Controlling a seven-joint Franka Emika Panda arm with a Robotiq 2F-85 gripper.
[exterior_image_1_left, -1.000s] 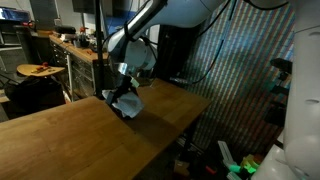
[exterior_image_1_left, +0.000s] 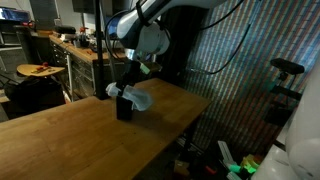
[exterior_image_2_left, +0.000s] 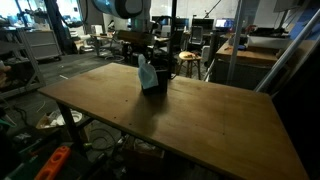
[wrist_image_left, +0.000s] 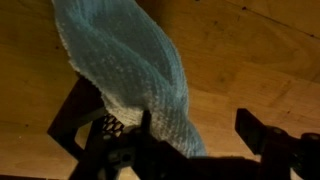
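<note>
A pale blue-white cloth (wrist_image_left: 125, 65) hangs over a black box with mesh sides (wrist_image_left: 75, 120), lying across one side of it. In exterior view 1 the cloth (exterior_image_1_left: 138, 98) bunches at the top and right of the dark box (exterior_image_1_left: 123, 108). Exterior view 2 has the cloth (exterior_image_2_left: 147, 76) draped down the near left of the box (exterior_image_2_left: 158, 82). My gripper is above, its fingers apart. The left finger overlaps the cloth in the wrist view; whether it touches is unclear. Bare table shows beside the right finger.
The wooden table (exterior_image_2_left: 210, 115) is clear around the box, with wide free room along its length. Chairs and desks stand behind the table's far edge. A round stool (exterior_image_1_left: 38, 70) and workbenches lie beyond.
The gripper has risen a little. The cloth has shifted upward and bunched, and more of the black box's front shows below it.
</note>
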